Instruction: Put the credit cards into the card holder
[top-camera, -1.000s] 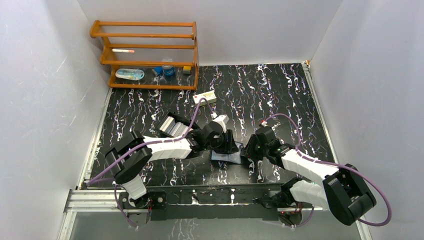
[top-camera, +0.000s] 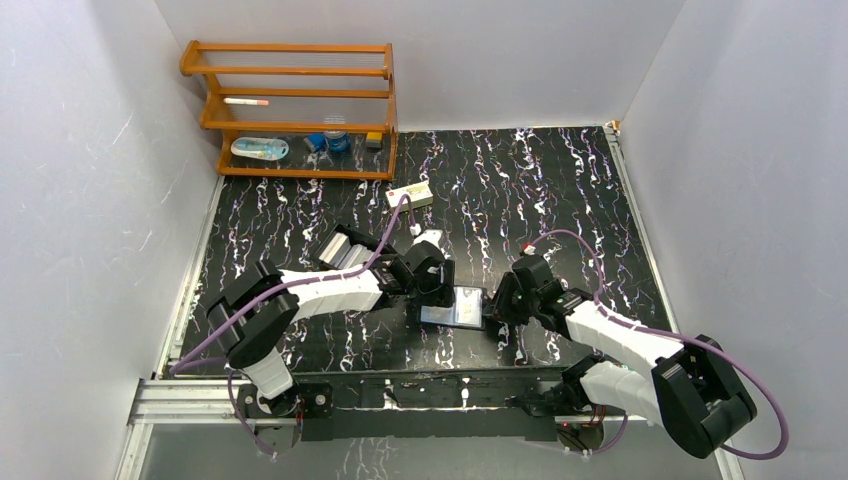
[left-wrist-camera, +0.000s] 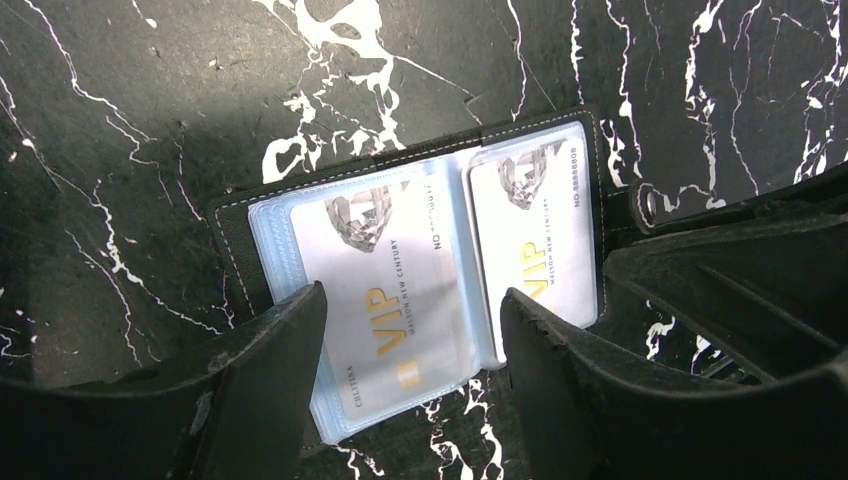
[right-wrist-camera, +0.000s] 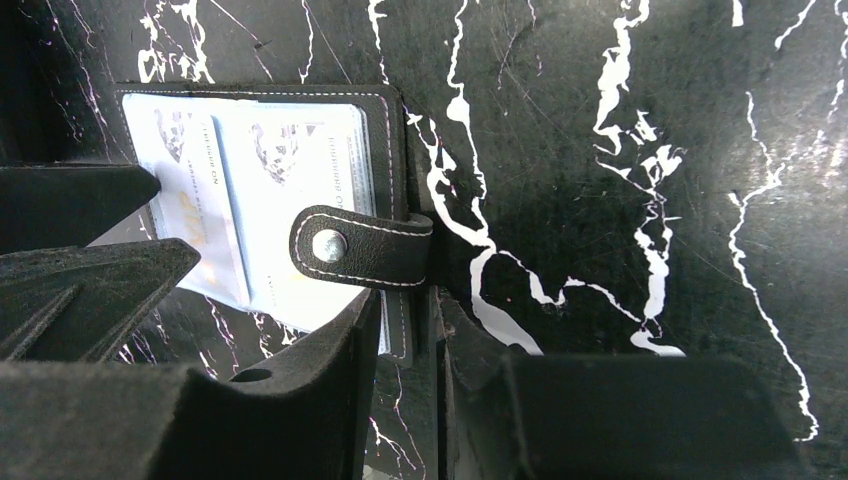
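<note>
The black card holder lies spread flat, with clear bluish sleeves. In the left wrist view, one white VIP card shows in the left half and another VIP card in the right half. Above the holder my left gripper stands open, holding nothing; its fingers overlap the lower part of the cards in that view. At the holder's right edge is my right gripper, its fingers narrowly apart with the black edge showing in the gap. The snap strap folds over that edge. Whether the right fingers touch the holder is unclear.
A black box with several pale cards stands behind the left arm, partly covered by it. Further back are a small cream box and a wooden rack. Table space at the back right is clear.
Compared with a second ago, my left gripper has shifted left over the holder, uncovering its right half. The holder has turned slightly straighter. The right gripper has hardly moved.
</note>
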